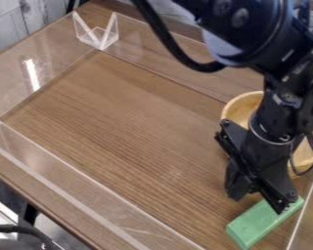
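My gripper [257,184] hangs low at the right of the camera view, its black fingers pointing down just above a green block [262,227] that lies near the tray's front right corner. Nothing shows between the fingers; it looks shut, though the tips are dark and partly hard to make out. A yellow bowl [238,106] sits behind the gripper, mostly hidden by it.
The wooden surface [107,127] is clear across the middle and left. A clear plastic piece [97,31] stands at the back left. Transparent walls edge the area, and a dark cable runs past the front left.
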